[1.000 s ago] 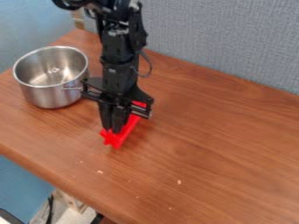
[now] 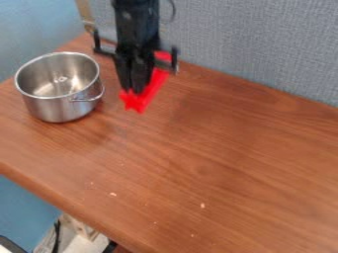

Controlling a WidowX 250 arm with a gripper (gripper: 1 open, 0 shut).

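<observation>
My black gripper (image 2: 136,81) hangs from the top of the camera view, blurred, with a red object (image 2: 137,99) at its fingertips, held up to the right of a steel pot (image 2: 58,100). The red object's exact shape is hidden behind the gripper and blur. The pot stands empty at the left of the table.
The wooden table (image 2: 218,173) is clear across the centre and right. A grey padded wall (image 2: 251,44) runs along the back. The table's left edge drops away to a blue surface (image 2: 20,208).
The gripper and the red object have risen and moved back, away from the front of the table. The pot has stayed put.
</observation>
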